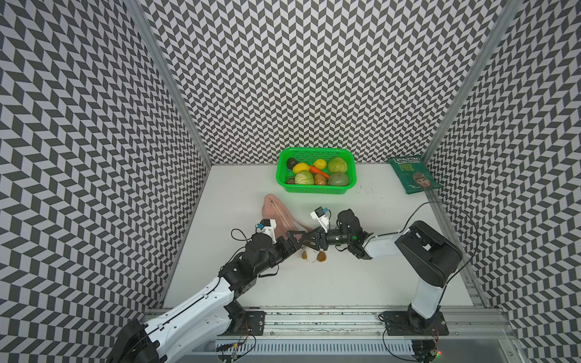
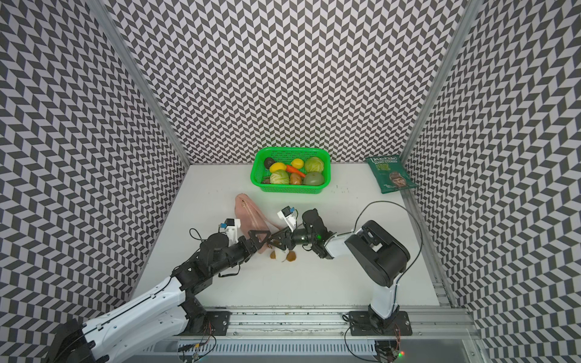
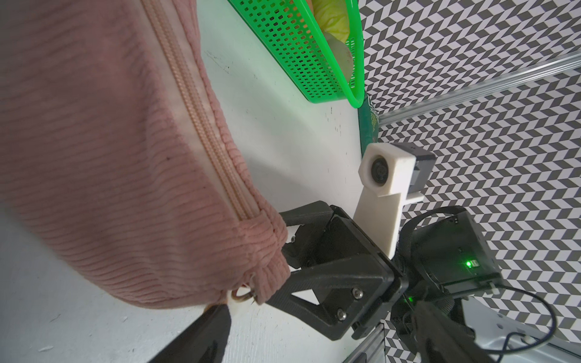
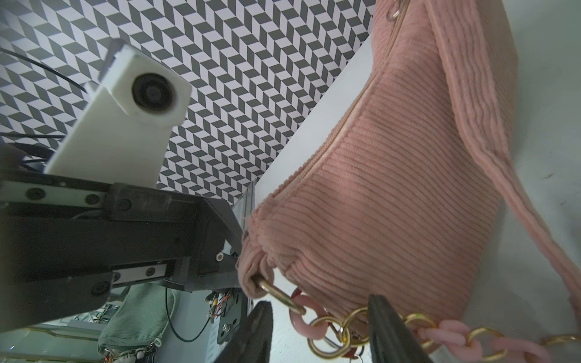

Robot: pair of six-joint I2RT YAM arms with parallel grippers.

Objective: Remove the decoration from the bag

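The pink corduroy bag (image 3: 139, 181) lies on the table, its zipper edge up. At its near corner a gold ring (image 4: 277, 295) joins a pink and gold chain (image 4: 339, 329). Part of the plush decoration (image 1: 311, 256), white and brown, shows below the grippers in the top left view. My left gripper is open beside the bag's corner, nothing between its fingers. My right gripper is part open, its blurred fingertips on either side of the ring and chain at that corner. Whether it touches the chain cannot be told. Most of the decoration is hidden.
Behind the bag stands a green basket (image 1: 316, 188) full of toy fruit and vegetables. A green snack packet (image 1: 415, 175) lies at the back right. The two grippers are very close together; the table's left and front areas are clear.
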